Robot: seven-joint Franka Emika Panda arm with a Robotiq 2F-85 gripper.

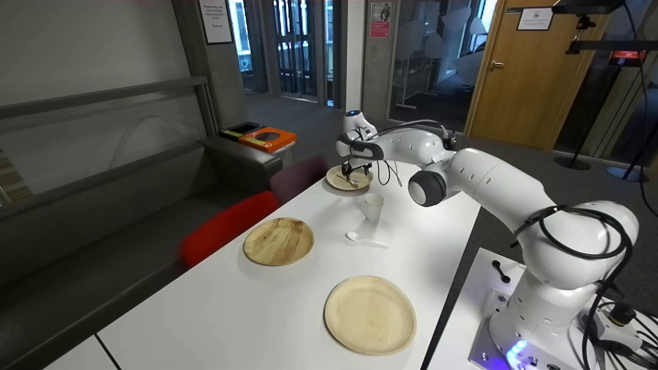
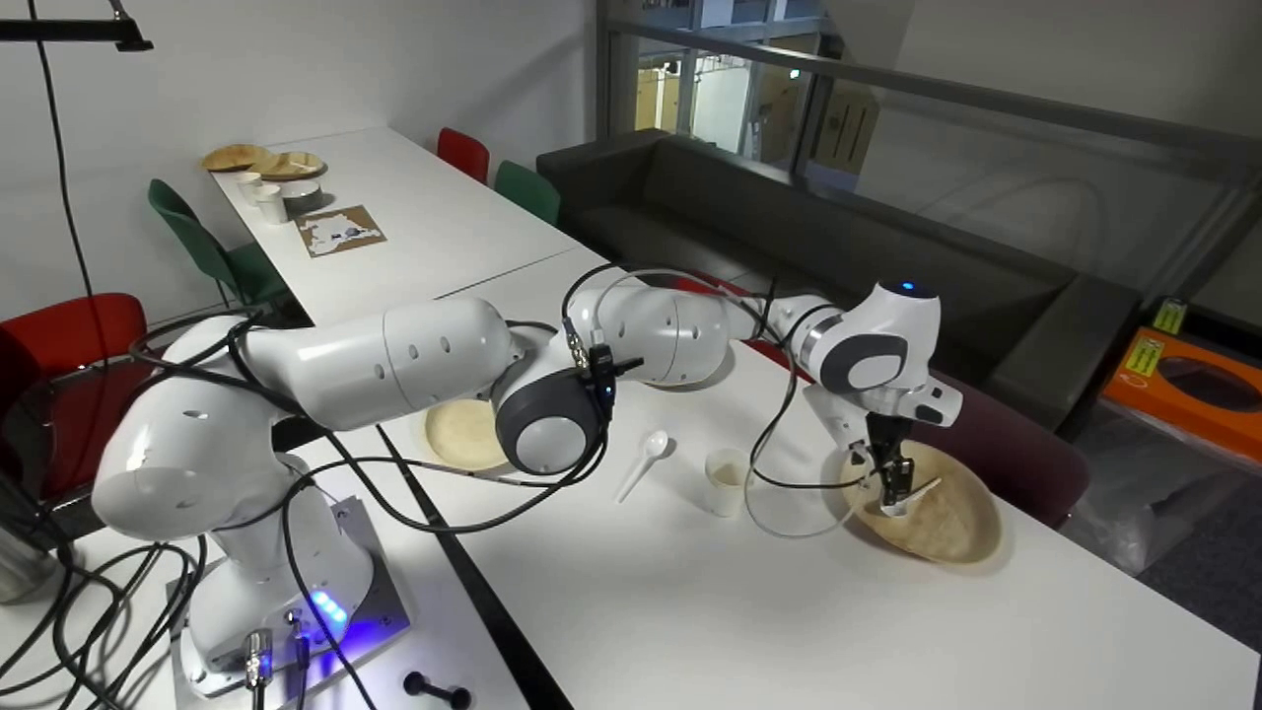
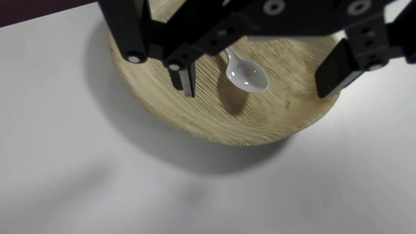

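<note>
A white plastic spoon point(image 3: 250, 74) rests in the far wooden plate point(image 3: 218, 128); its bowl shows in the wrist view and its handle runs up behind my gripper's black body. My gripper is open over that plate, one finger either side of the spoon, nothing held. In exterior view 1 the gripper point(image 1: 356, 170) hangs low at the far plate point(image 1: 333, 182), partly covering it. Exterior view 2 has the gripper point(image 2: 893, 491) above the left half of the plate point(image 2: 976, 527), close to the spoon; whether the fingertips touch anything cannot be told.
A translucent cup point(image 1: 373, 207) stands nearer than the far plate, with a second white spoon point(image 1: 367, 240) lying close by. Two empty wooden plates, one darker point(image 1: 278, 241) and one pale point(image 1: 370, 315), lie nearer still. Cables dangle beside the wrist. Bare white table surrounds these things.
</note>
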